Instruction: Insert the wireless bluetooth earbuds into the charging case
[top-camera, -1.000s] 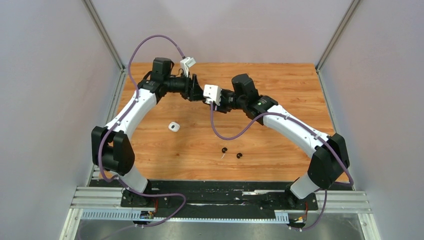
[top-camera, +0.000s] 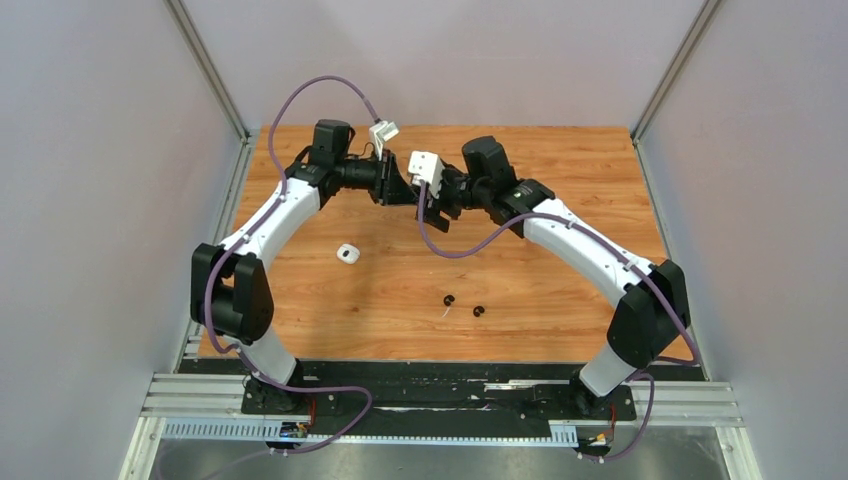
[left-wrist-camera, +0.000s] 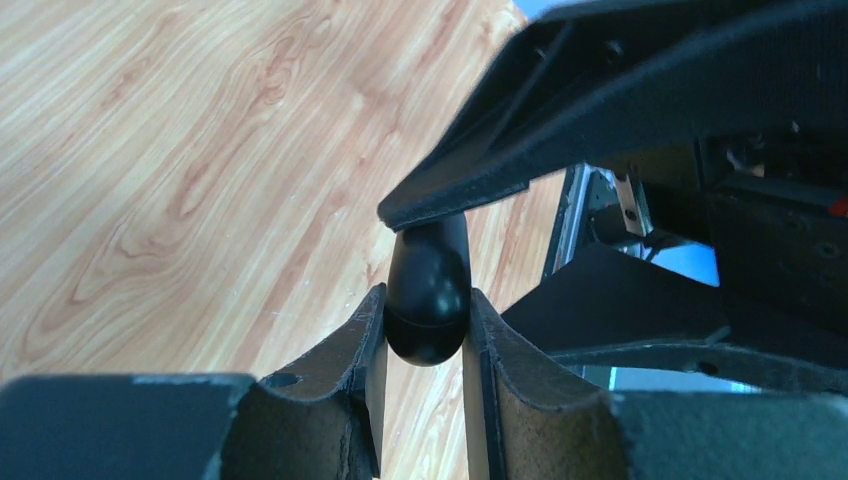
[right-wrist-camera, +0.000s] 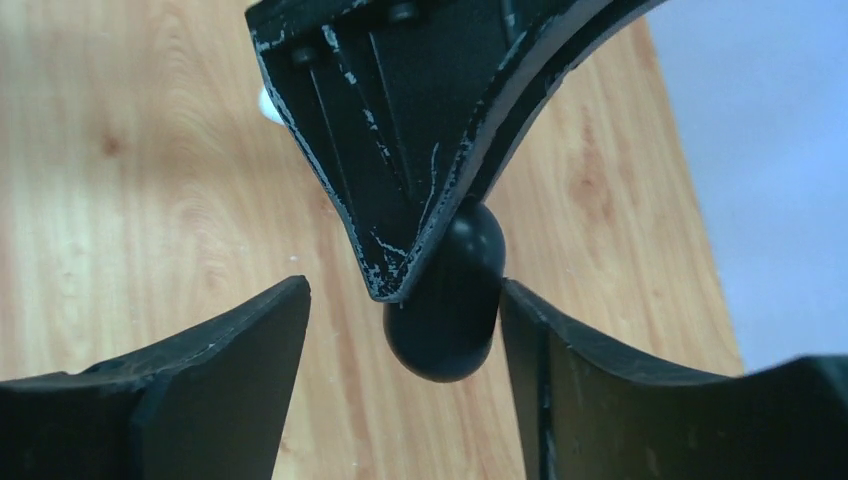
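A rounded glossy black case (left-wrist-camera: 428, 300) is pinched between the fingertips of my left gripper (top-camera: 410, 197), raised off the table. Its lid looks closed in the left wrist view, where a faint seam shows. My right gripper has its fingers spread around the case (right-wrist-camera: 450, 340). One of its fingers (right-wrist-camera: 525, 340) lies against or very near the case; the other finger (right-wrist-camera: 260, 340) stands clearly apart. Two small black earbuds (top-camera: 448, 300) (top-camera: 479, 311) rest on the front part of the table. In the top view the grippers hide the case.
On the left of the wooden table sits a small white object (top-camera: 348, 253) with a dark centre. Purple cables (top-camera: 470, 253) loop along both arms. Free table surface surrounds the earbuds.
Both arms have come slightly closer together, the left one shifting right. The right gripper has turned and its fingers now show spread wider in the top view. Earbuds and white object are unmoved.
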